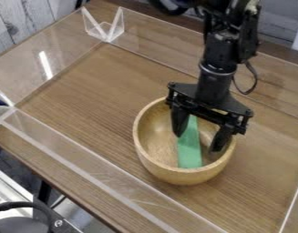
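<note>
A round wooden bowl [156,151] sits on the table, right of centre in the camera view. In it lies a long green object [189,146], its far end partly hidden by the black gripper [199,124]. The gripper hangs over the bowl with its fingers spread open, reaching down on either side of the green object's upper part. I cannot tell whether either finger touches it.
The wooden table [84,100] is clear on the left and at the front right. A clear plastic piece [102,27] stands at the back left. Cables lie at the lower left corner.
</note>
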